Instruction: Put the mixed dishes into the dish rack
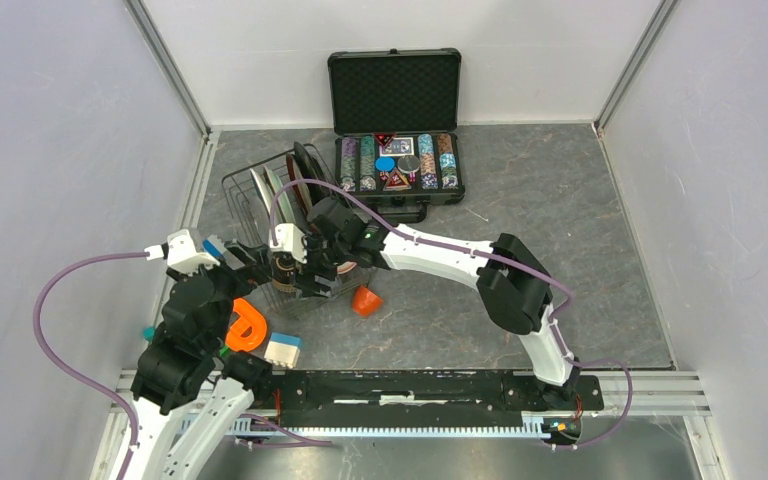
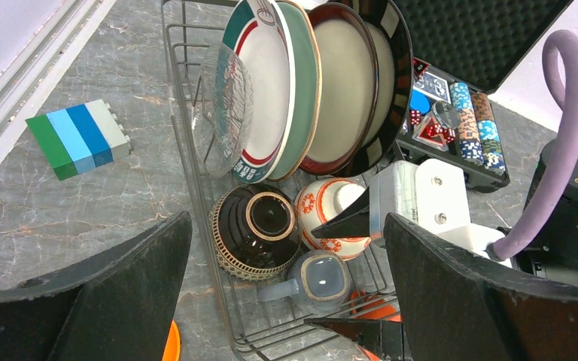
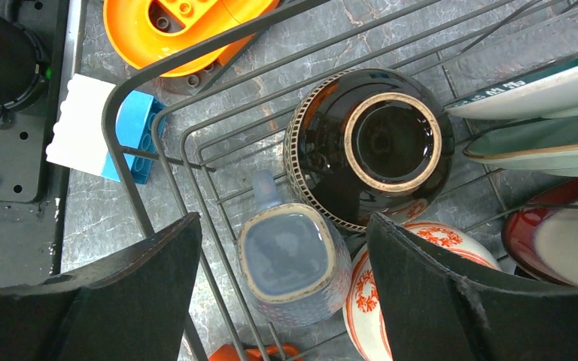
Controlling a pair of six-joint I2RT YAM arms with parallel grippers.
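Observation:
Inside the wire dish rack [image 2: 184,143] stand upright a glass plate [image 2: 222,105], white [image 2: 263,83], green [image 2: 301,120] and brown-rimmed plates [image 2: 342,83], and a black-rimmed plate [image 2: 384,60]. An upturned black bowl [image 3: 399,139], a white-red bowl [image 3: 369,308] and a blue-grey mug [image 3: 286,256] share its front. My open left gripper is at the rack's left side, empty. My open right gripper hangs over the front, above mug and bowls, empty. An orange cup [image 1: 366,300] lies right of the rack.
A poker-chip case [image 1: 396,170] stands open behind. Toy bricks [image 1: 283,350] and an orange toy piece [image 1: 245,325] lie along the left and front. The right half of the floor [image 1: 560,220] is clear.

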